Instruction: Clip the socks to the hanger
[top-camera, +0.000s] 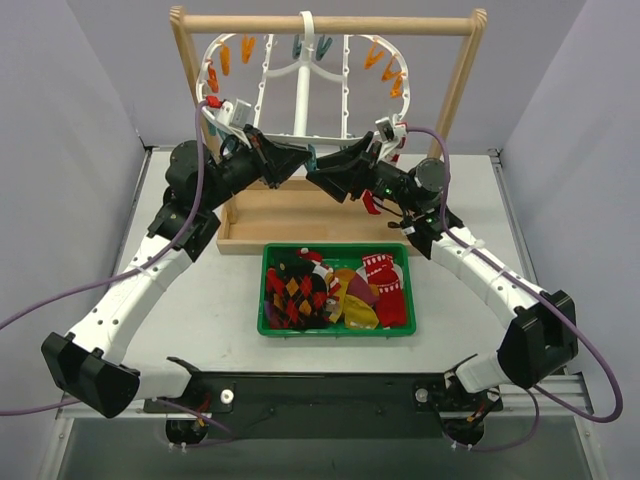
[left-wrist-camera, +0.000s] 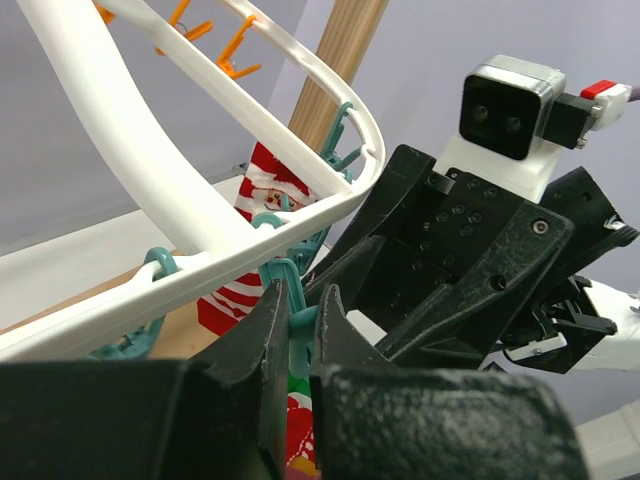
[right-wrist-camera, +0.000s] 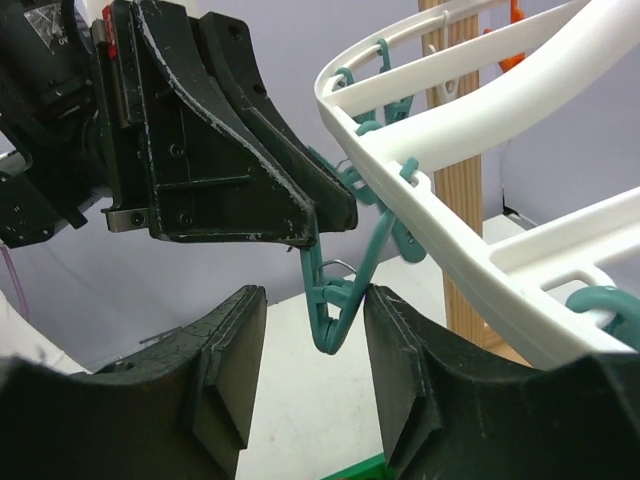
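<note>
A white hanger (top-camera: 302, 100) with coloured clips hangs from a wooden rack. My left gripper (top-camera: 295, 160) is shut on a teal clip on the hanger's front bar, seen also as a teal clip (right-wrist-camera: 330, 310) in the right wrist view. My right gripper stands open, its fingers either side of and below that clip. A red-and-white sock (left-wrist-camera: 230, 310) hangs behind the hanger in the left wrist view. More socks lie in the green tray below.
The green tray (top-camera: 335, 332) sits mid-table in front of a wooden box (top-camera: 320, 225). The rack posts (top-camera: 455, 90) stand either side. The table is clear left and right of the tray.
</note>
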